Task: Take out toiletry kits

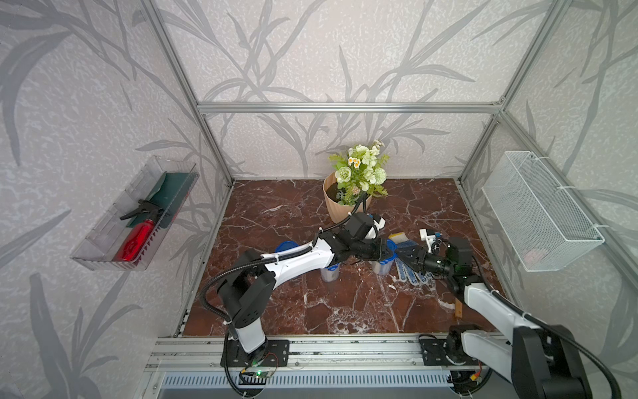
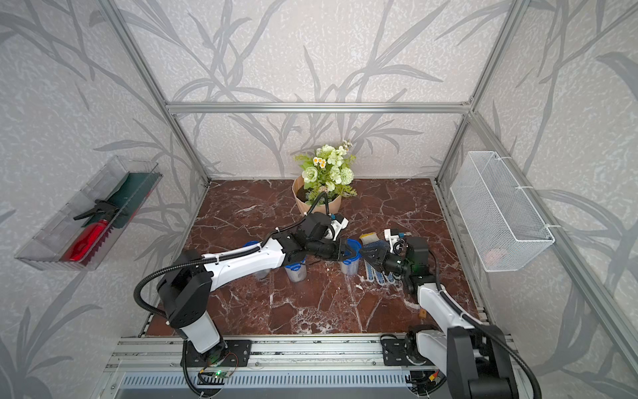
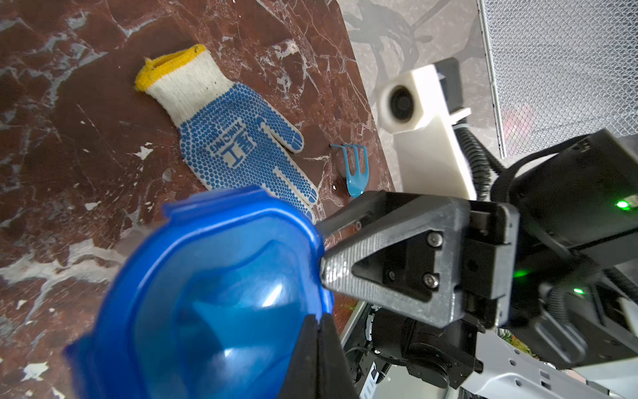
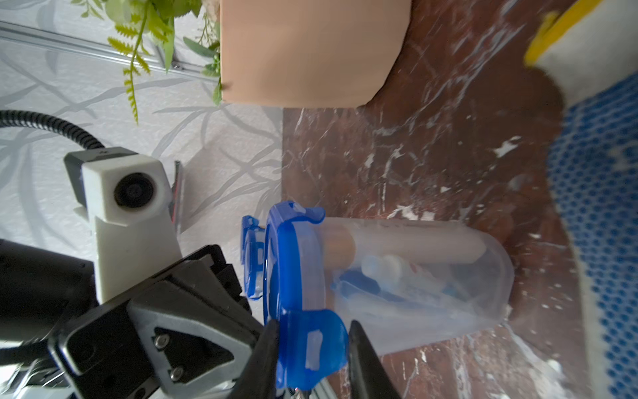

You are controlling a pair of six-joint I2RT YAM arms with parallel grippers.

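A clear container (image 1: 381, 268) with a blue lid (image 2: 352, 250) stands between my two grippers. In the right wrist view, a tube (image 4: 405, 274) and other toiletries show through its wall. My left gripper is shut at the lid's edge; nothing shows between its fingers. On the other side, my right gripper is open, its fingers on either side of the blue latch (image 4: 325, 345). In the left wrist view one right fingertip (image 3: 339, 266) is against the lid's rim.
Further lidded containers (image 1: 330, 273) stand left, partly beneath the left arm. A blue-dotted glove (image 3: 232, 139) and a small blue rake (image 3: 356, 174) lie to the right. Behind stands a flowerpot (image 1: 337, 202). Baskets (image 1: 545, 209) hang on both side walls. The front tabletop is clear.
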